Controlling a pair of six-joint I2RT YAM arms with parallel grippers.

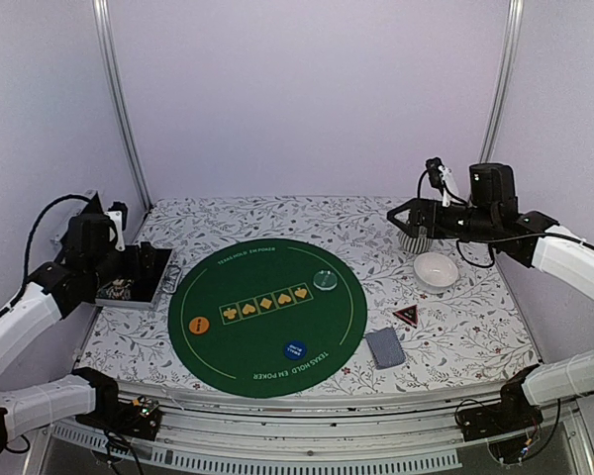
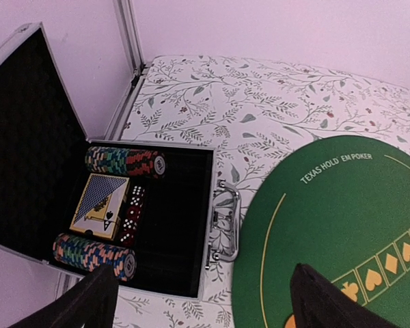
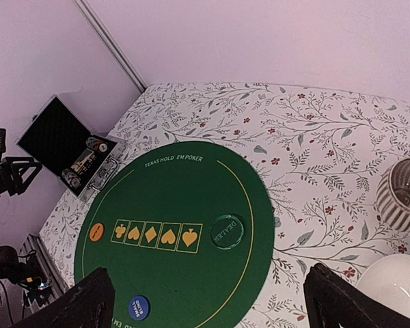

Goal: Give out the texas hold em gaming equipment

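Observation:
A round green poker mat lies in mid-table, bearing an orange disc, a blue disc and a clear dealer disc. To its left is an open case holding chip rolls along two sides, a card deck and red dice. Over this case hangs my left gripper, open and empty. My right gripper, also open and empty, is raised at the right, by the striped cup and white bowl.
Right of the mat, a blue-grey patterned card-like piece and a black triangular piece with a red edge lie on the floral tabletop. The far table is clear. The case lid stands upright at the left.

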